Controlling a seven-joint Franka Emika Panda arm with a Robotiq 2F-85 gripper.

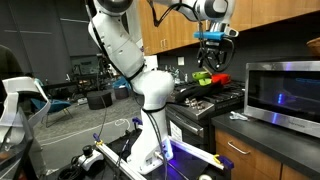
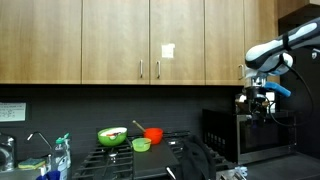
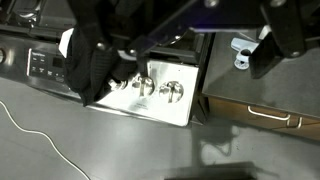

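My gripper hangs high above the edge between stove and counter, its two dark fingers spread apart. Between them only the counter and stove edge appear. In exterior view 1 the gripper is up near the cabinets, well clear of the stovetop. A green pan and a red pot sit on the stove, with a smaller green pot nearby. A dark cloth drapes over the stove front. On the counter lies a small pale-blue and white item, partly hidden by a finger.
A microwave stands on the counter to the right of the stove. Wooden cabinets run overhead. Stove knobs line the front. Bottles stand by the sink at left. A cable lies on the floor in front.
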